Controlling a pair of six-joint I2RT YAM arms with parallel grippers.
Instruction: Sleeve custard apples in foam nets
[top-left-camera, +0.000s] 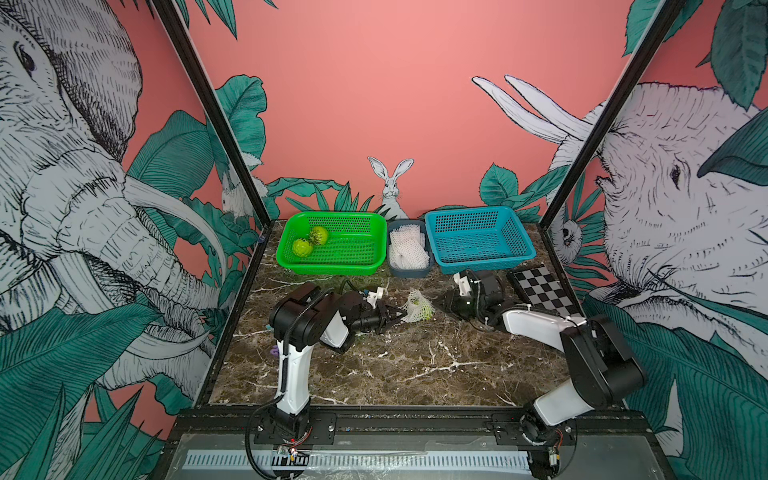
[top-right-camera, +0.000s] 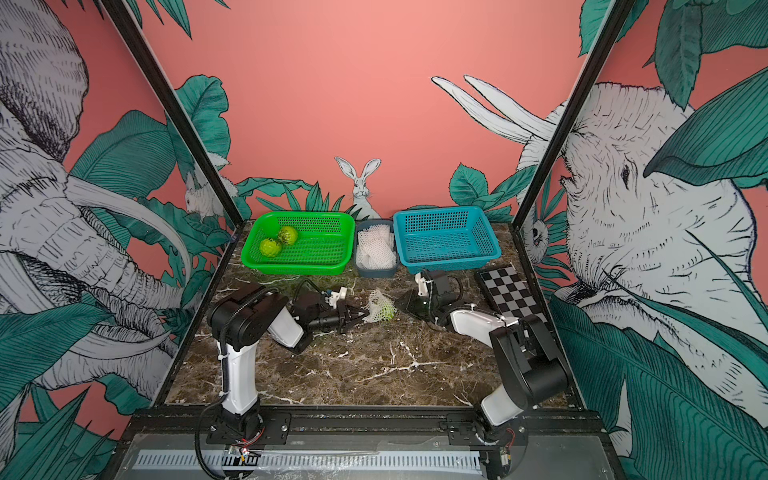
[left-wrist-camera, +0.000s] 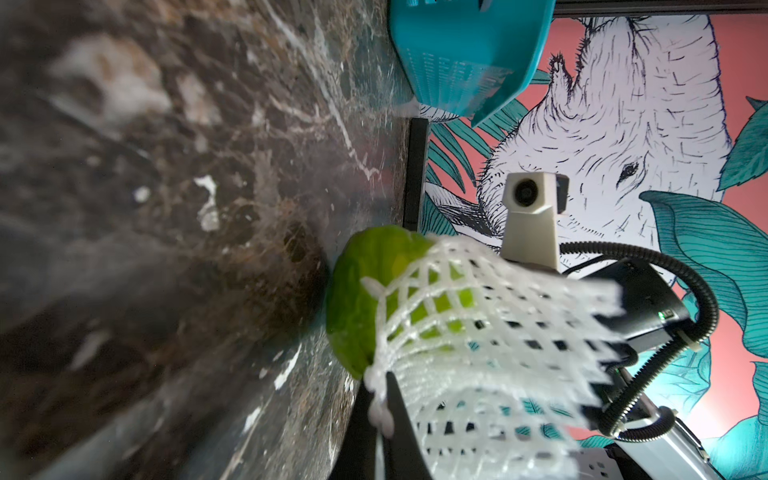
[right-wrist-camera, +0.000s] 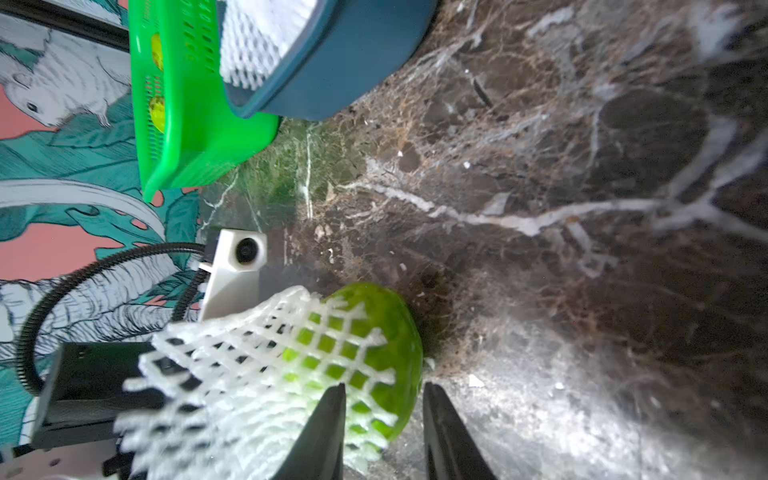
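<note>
A green custard apple (right-wrist-camera: 396, 336) rests on the table, partly covered by a white foam net (top-left-camera: 416, 308). My left gripper is shut on the net's edge; in the left wrist view the net fans out rightward from its tips. My right gripper stands part open beside the apple and net, with its fingertips apart in front of them. Two more custard apples (top-left-camera: 302, 248) (top-left-camera: 319, 234) sit in the green basket (top-left-camera: 368, 224).
A grey bin (top-left-camera: 396, 268) of foam nets stands between the green basket and the blue basket (top-left-camera: 480, 260). A checkered board (top-left-camera: 544, 288) lies at the right. The front of the table is clear.
</note>
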